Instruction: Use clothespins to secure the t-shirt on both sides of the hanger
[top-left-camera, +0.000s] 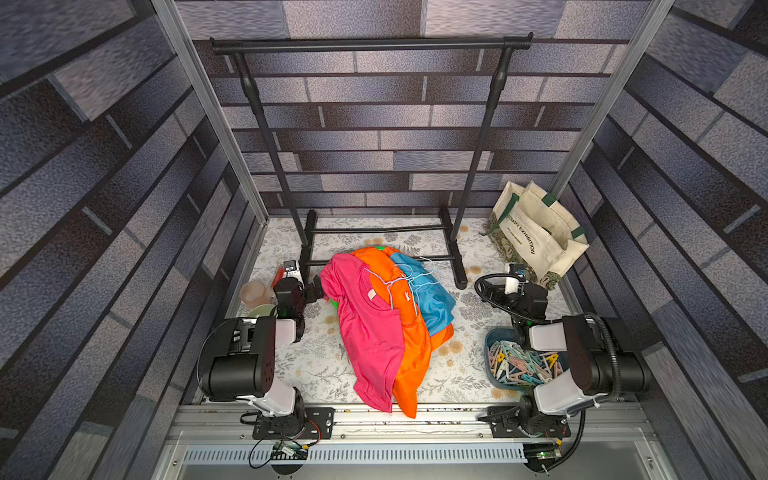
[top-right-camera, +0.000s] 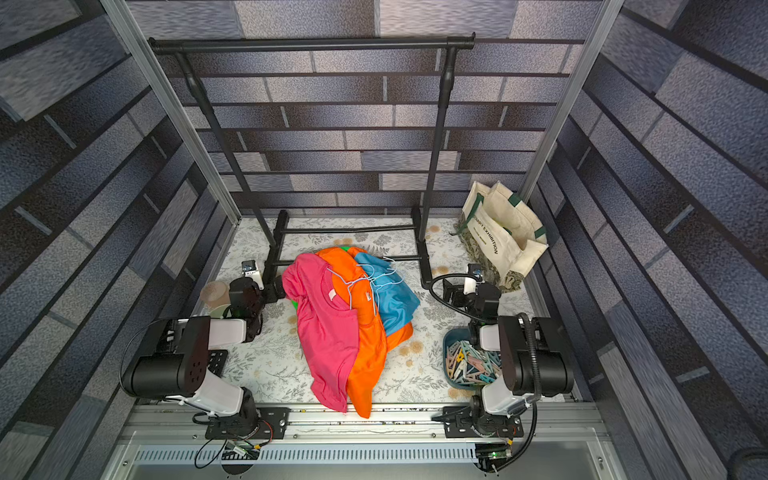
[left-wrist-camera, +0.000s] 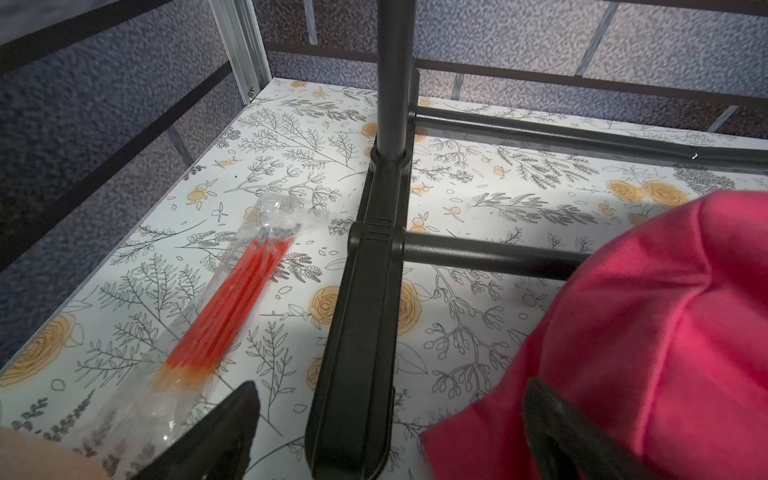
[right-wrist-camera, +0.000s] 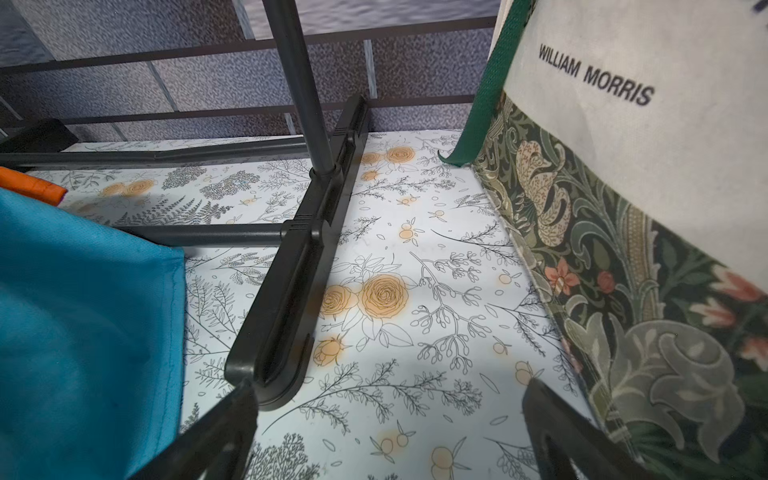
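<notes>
In the middle of the table lies a heap of clothes: a pink t-shirt (top-left-camera: 368, 328) on the left, an orange garment (top-left-camera: 412, 352) beside it, and a blue one (top-left-camera: 428, 296) on the right. White strings cross the top of the heap; no hanger can be made out. Many pastel clothespins (top-left-camera: 524, 364) fill a blue bin near the right arm. My left gripper is open at the left edge of the pink cloth, with the rack's foot visible between its fingers. Between the rack foot and the bag, my right gripper stands open and empty.
A black clothes rack (top-left-camera: 372, 45) stands behind the heap, its bar bare. At the back right is a cream tote bag (top-left-camera: 532, 236), close to my right gripper. Red sticks in a clear wrapper (left-wrist-camera: 232, 308) lie left of the rack foot (left-wrist-camera: 356, 360).
</notes>
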